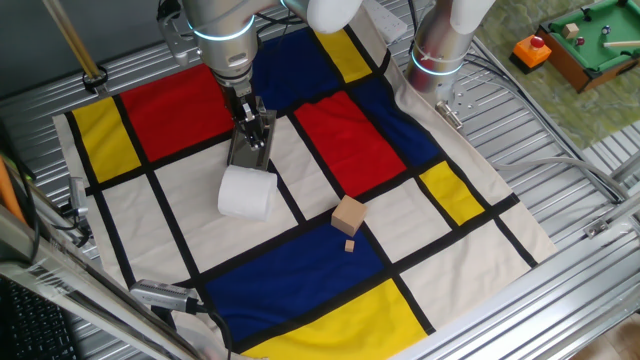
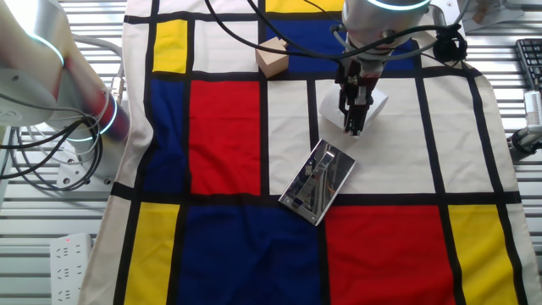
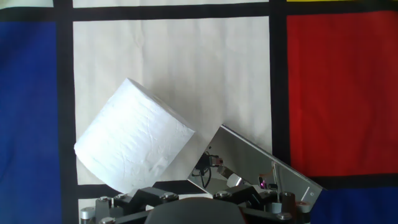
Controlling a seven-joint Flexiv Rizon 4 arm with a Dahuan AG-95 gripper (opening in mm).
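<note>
A white paper roll lies on its side on a pale patch of the cloth. Close by it rests a flat rectangular plate with a shiny, mirror-like face. From the wrist, the roll is left of centre and the plate lower right, a narrow gap between them. My gripper points down above the cloth. It overlaps the roll in exterior view 2 and the plate in exterior view 1. Its fingers stand apart in the wrist view, with nothing seen between them; their height above the things is unclear.
A larger wooden block and a tiny wooden cube sit off to one side on the patterned cloth. The column of my own arm rises at the cloth's edge. Broad areas of cloth are bare.
</note>
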